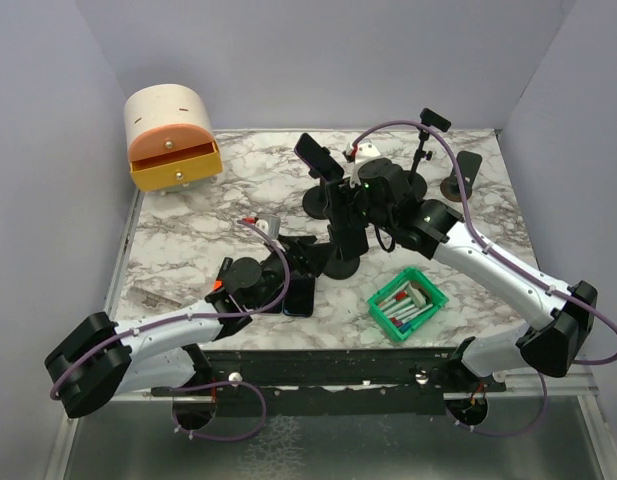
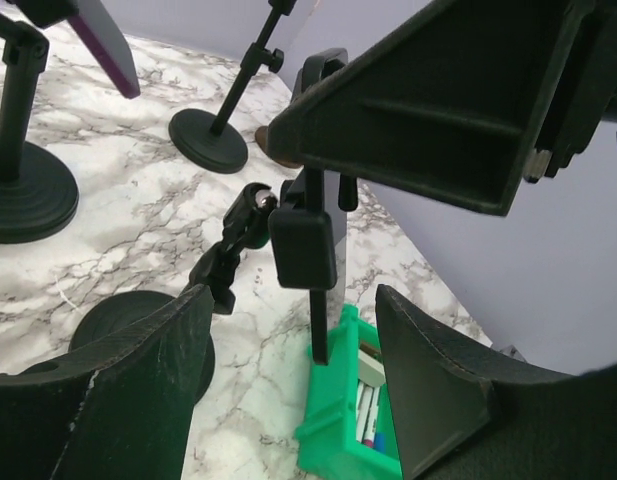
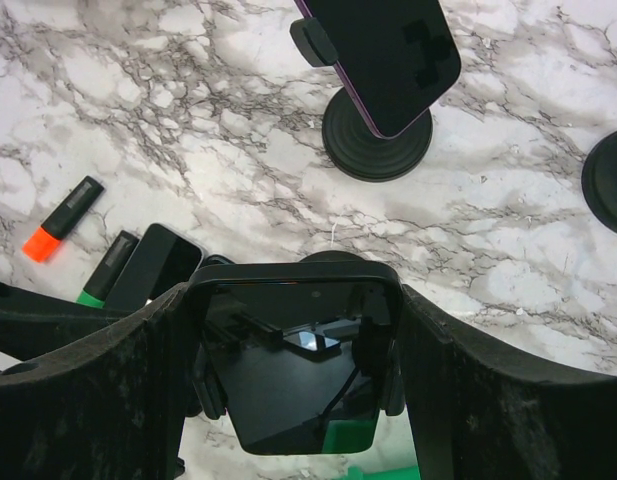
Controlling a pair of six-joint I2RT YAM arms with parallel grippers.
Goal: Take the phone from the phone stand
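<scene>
My right gripper is shut on a dark phone (image 3: 298, 425), its fingers at the two long sides. From above, that phone (image 1: 349, 242) hangs tilted over the round black base of a phone stand (image 1: 341, 269). In the left wrist view the stand's jointed head (image 2: 238, 228) is close beside the phone; whether they touch I cannot tell. My left gripper is part open around empty space, left of the phone and near the stand. One of its fingers (image 2: 195, 335) overlaps the view of the stand's base (image 2: 113, 312).
Behind stands another stand holding a phone (image 1: 315, 155), with more stands at the back right. A green box of markers (image 1: 408, 303) lies to the right. A dark phone (image 1: 300, 297) lies flat below the left gripper. A small drawer cabinet and markers are at the left.
</scene>
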